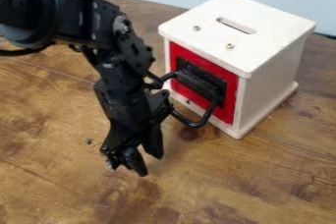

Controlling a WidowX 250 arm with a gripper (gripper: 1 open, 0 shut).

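The black robot gripper (143, 157) hangs low over the wooden floor surface (157, 198), left of and in front of a white wooden box (262, 71) with a red front (229, 114). Its fingertips point down near the surface; whether they are apart or closed is hard to tell. The box's red side holds a dark panel (199, 83), partly hidden by its bent black handle. A slot and screws show on its top.
Bare wood lies around the gripper to the left, front and lower right. A pale wall stands behind the box.
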